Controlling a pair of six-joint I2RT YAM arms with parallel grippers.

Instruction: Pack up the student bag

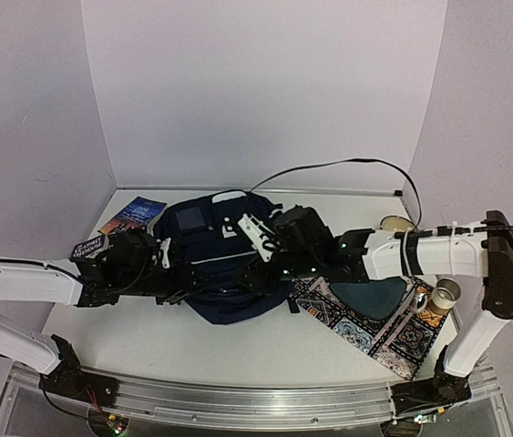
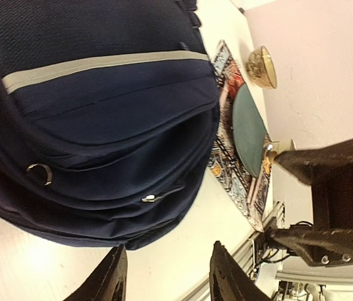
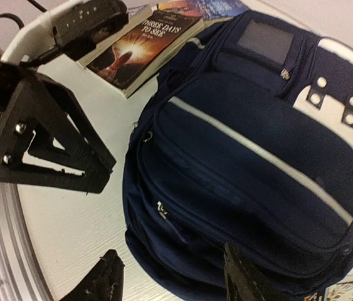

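Observation:
The navy backpack lies on the table with its front up. In the left wrist view its zip pulls and pocket folds hang together, and what is inside is hidden. Over the bag's left lower part, my left gripper stands open; its fingers show bare table and bag edge between them. My right gripper, seen at the right of the left wrist view, is open too, with its fingers apart and empty just past the bag's lower edge. Neither appears to grip the fabric.
Books, one titled Three Days to See, lie left of the bag. On the right, a patterned mat carries a dark green plate and a metal cup. A bowl stands behind them. The front table is clear.

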